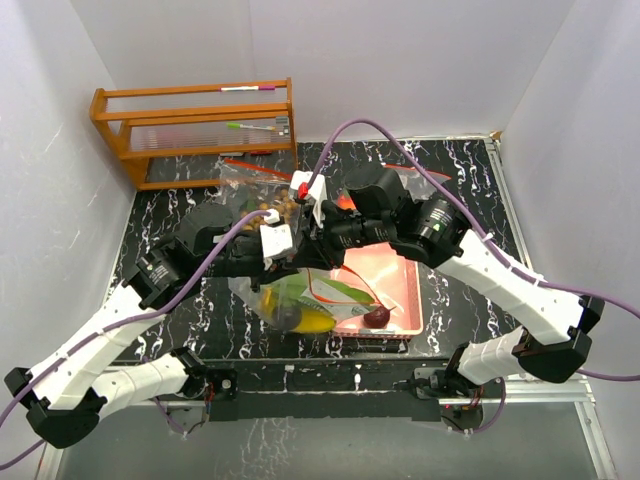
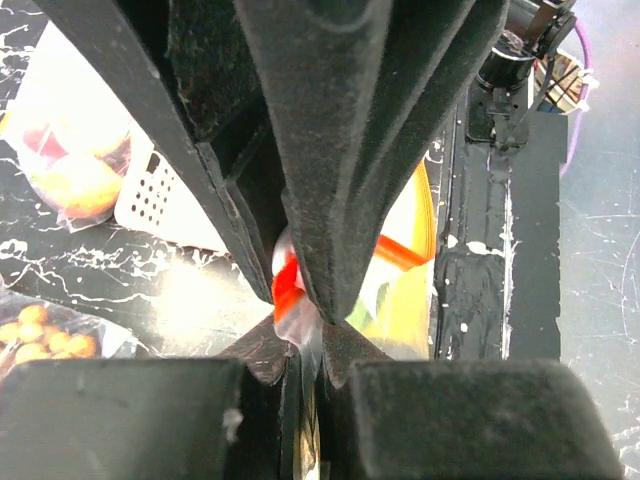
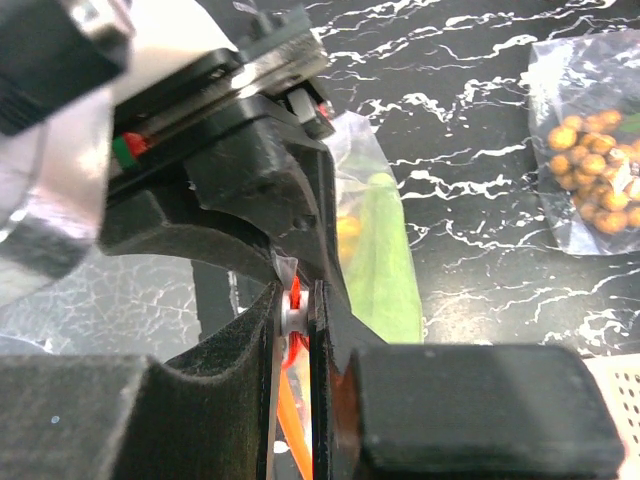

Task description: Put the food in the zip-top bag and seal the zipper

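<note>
Both grippers meet over a clear zip bag (image 1: 300, 305) with orange zipper strip, holding green and yellow produce. My left gripper is shut, with a narrow fold of clear plastic showing at its fingertips. My right gripper is shut on the bag's zipper, just beside the left one; in the left wrist view its dark fingers loom over the orange strip. A dark red onion (image 1: 376, 317) lies at the pink tray's front.
A pink tray (image 1: 405, 290) sits right of centre. A bag of small round orange food (image 3: 595, 165) and another bag (image 2: 85, 165) lie behind. A wooden rack (image 1: 190, 110) stands at back left.
</note>
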